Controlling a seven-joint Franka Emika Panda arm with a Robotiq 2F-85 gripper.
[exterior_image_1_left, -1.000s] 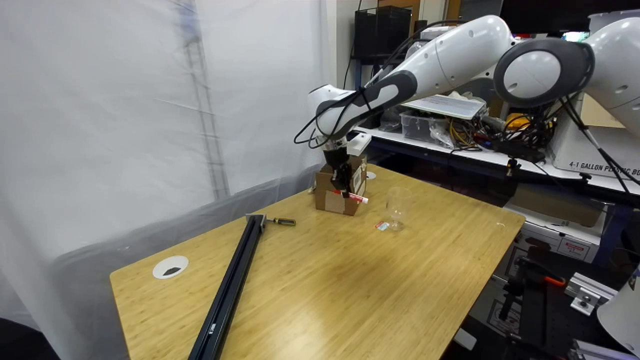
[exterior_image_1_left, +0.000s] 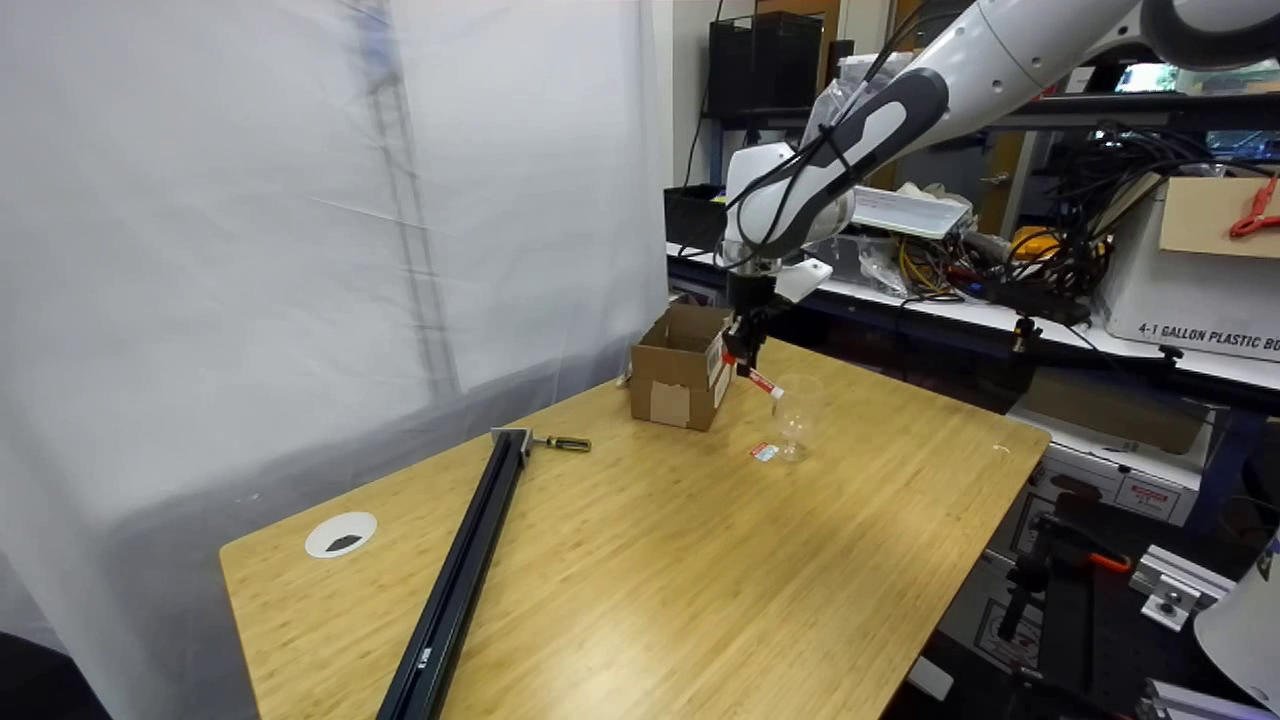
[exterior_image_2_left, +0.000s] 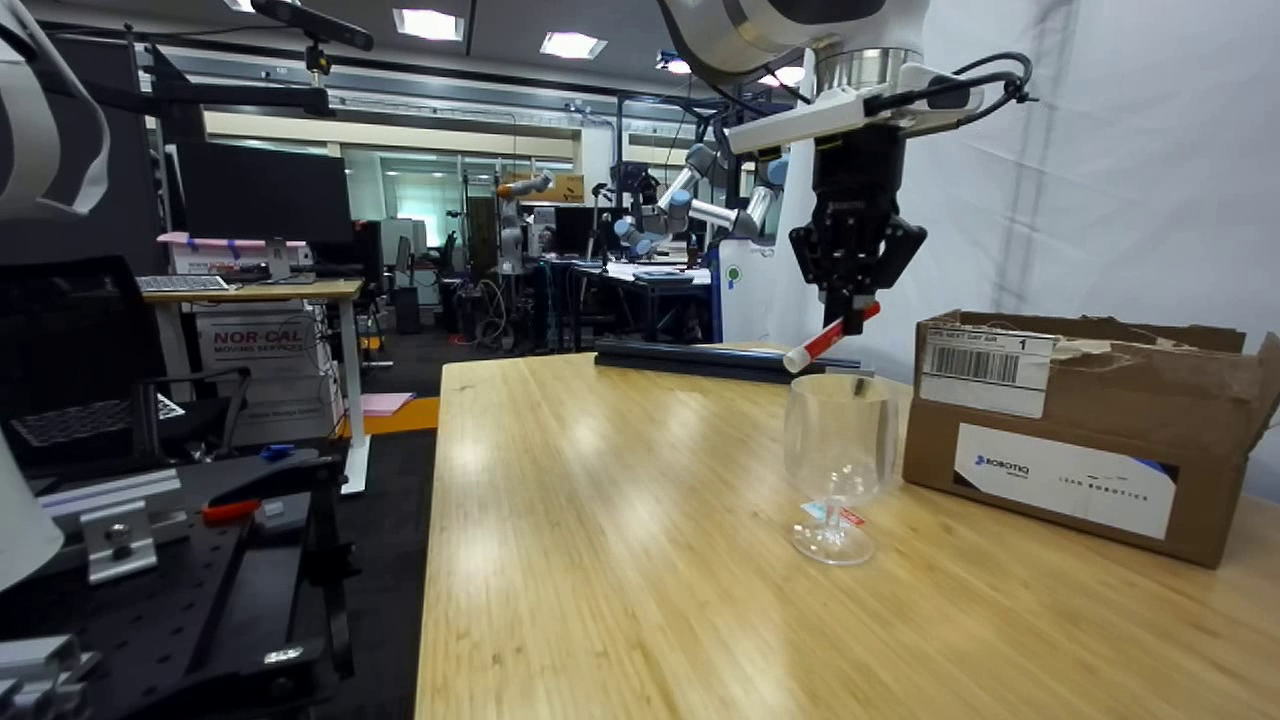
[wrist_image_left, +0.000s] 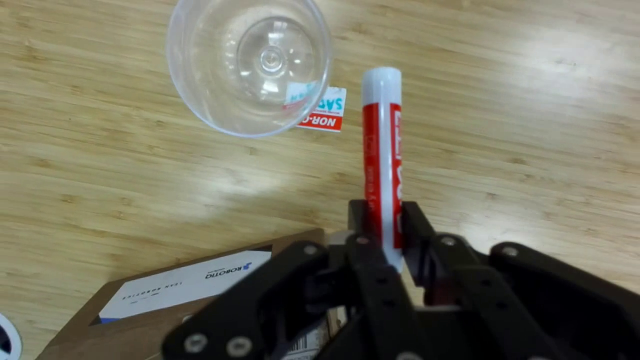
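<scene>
My gripper is shut on a red and white marker (wrist_image_left: 379, 150), which sticks out well past the fingertips, white end foremost. Seen from the side, the marker (exterior_image_2_left: 828, 341) slants, its white end lower and above the near rim region of a clear stemmed cup (exterior_image_2_left: 840, 450). That cup stands upright on the table and looks empty. From above, the marker lies to the right of the cup (wrist_image_left: 249, 72) with a gap between them. In exterior view 1, the gripper (exterior_image_1_left: 744, 360) hangs in the air beside the cardboard box (exterior_image_1_left: 675, 382).
The open cardboard box (exterior_image_2_left: 1080, 444) stands close to the cup. A small red and white label (wrist_image_left: 324, 111) lies by the cup's foot. A screwdriver (exterior_image_1_left: 564, 444) and a long black rail (exterior_image_1_left: 468, 564) lie further off. The table's middle is clear.
The arm has risen and moved right in exterior view 1, from in front of the box toward the cup, carrying the marker. The marker now tilts more downward. Cup and box stand unmoved.
</scene>
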